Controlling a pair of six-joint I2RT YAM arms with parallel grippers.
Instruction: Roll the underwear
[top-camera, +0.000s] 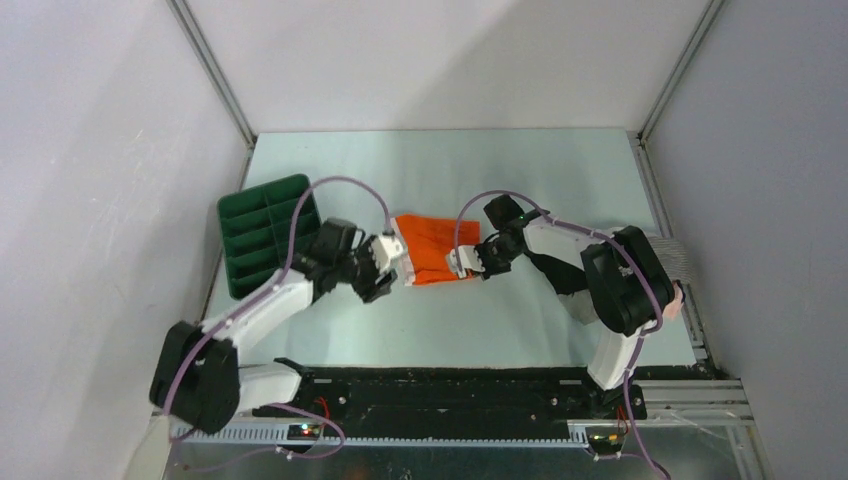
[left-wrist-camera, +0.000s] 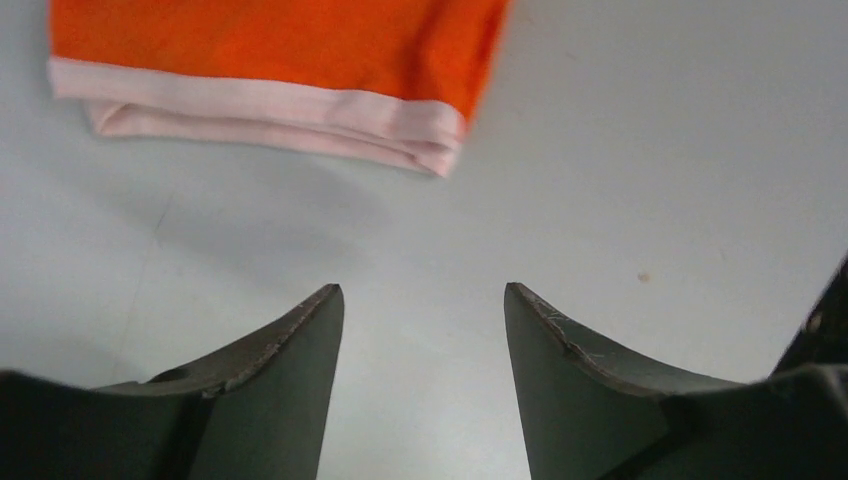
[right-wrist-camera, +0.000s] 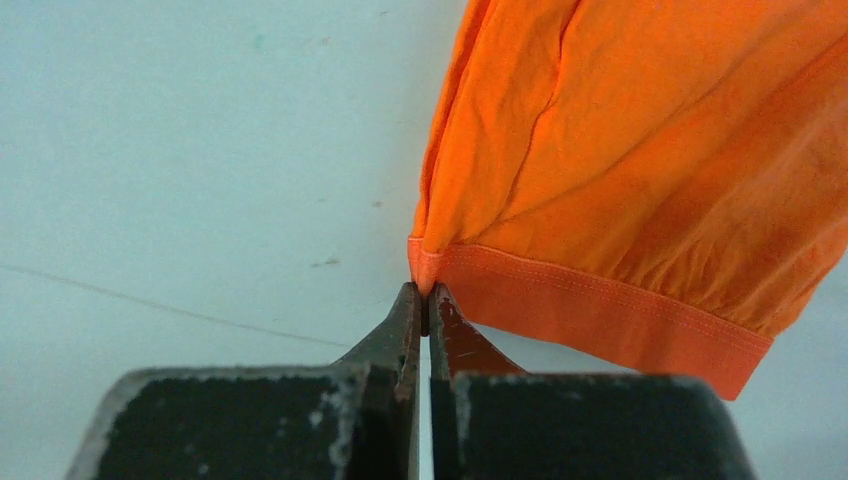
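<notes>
The orange underwear (top-camera: 438, 246) lies folded flat on the table between both arms, its white-pinkish band on the left. In the left wrist view that pale band (left-wrist-camera: 270, 100) appears at upper left, apart from the fingers. My left gripper is open over bare table, with nothing between its fingers. In the right wrist view, the cloth's other end has an orange stitched hem (right-wrist-camera: 600, 310). My right gripper is shut on the near corner of that hem, where the cloth bunches between the tips. The rest of the hem hangs or lies free to the right.
A green compartment tray (top-camera: 250, 230) stands at the left of the table, partly behind the left arm. Dark and grey cloths (top-camera: 575, 290) are piled at the right, beneath the right arm. Table areas behind and in front of the underwear are clear.
</notes>
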